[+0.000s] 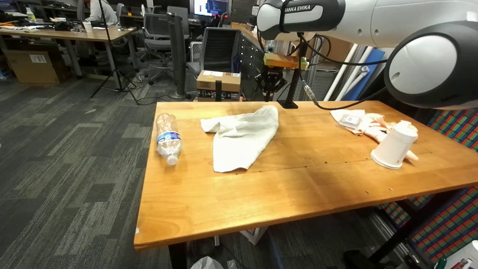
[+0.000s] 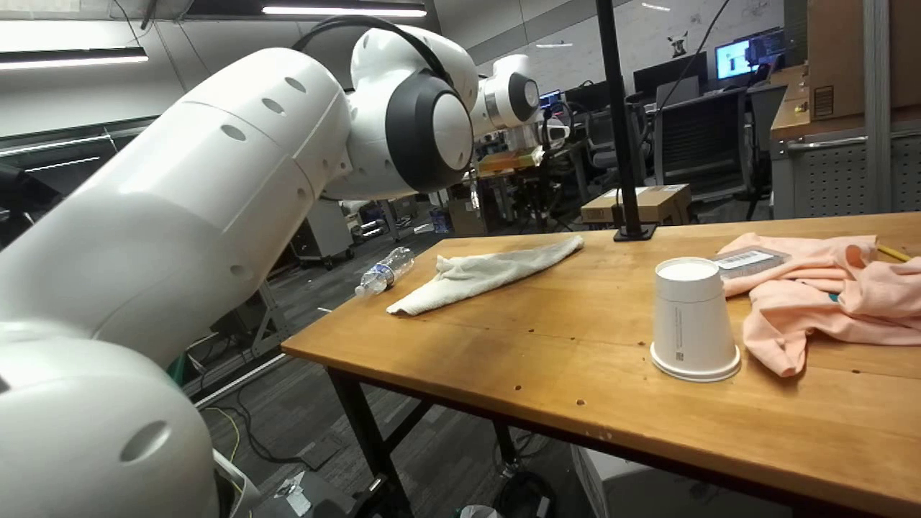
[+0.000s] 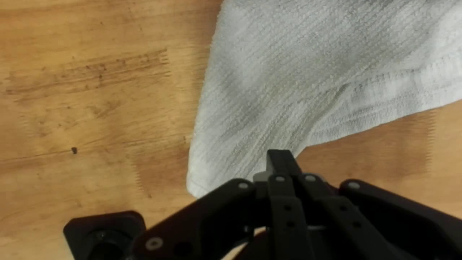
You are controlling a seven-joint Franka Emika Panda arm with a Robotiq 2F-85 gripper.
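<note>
A white cloth (image 1: 245,138) lies partly folded on the wooden table, its far end narrowing toward my gripper (image 1: 267,98). In exterior view 1 the fingertips stand just above that end of the cloth, with a small gap showing. The wrist view shows my gripper with its fingers together and nothing seen between them; the corner of the cloth (image 3: 260,99) is spread on the table beneath. Exterior view 2 shows the cloth (image 2: 483,272) low on the tabletop, while the gripper is small and dark there.
A clear plastic bottle (image 1: 168,138) lies near the left edge. An upside-down white cup (image 2: 691,319) stands at the right, beside a peach cloth (image 2: 803,298) with a small clear packet (image 2: 749,262). A black post (image 2: 628,129) rises at the far edge. The front middle is bare.
</note>
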